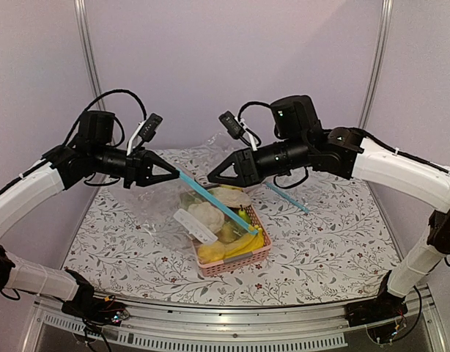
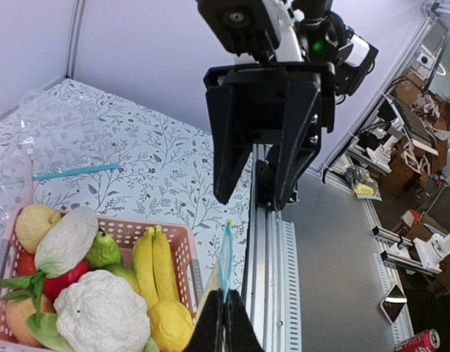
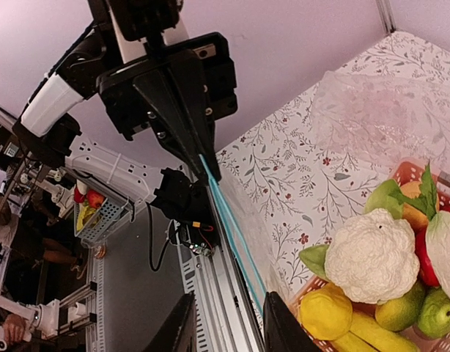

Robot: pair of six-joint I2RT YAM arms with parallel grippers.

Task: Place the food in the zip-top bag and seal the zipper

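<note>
My left gripper point(image 1: 176, 173) is shut on one end of the blue zipper strip point(image 1: 218, 204) of a clear bag, which hangs diagonally over the pink basket point(image 1: 231, 267). My right gripper point(image 1: 215, 174) is open above the basket, right of the left one, with nothing visible between its fingers. The basket holds toy food: cauliflower point(image 2: 100, 312), bananas point(image 2: 163, 265), a lemon point(image 3: 325, 312), a pear point(image 2: 102, 251) and several other pieces.
Another clear bag with a blue zipper point(image 1: 287, 198) lies flat on the patterned table behind and right of the basket. The table's front point(image 1: 152, 286) and right are clear.
</note>
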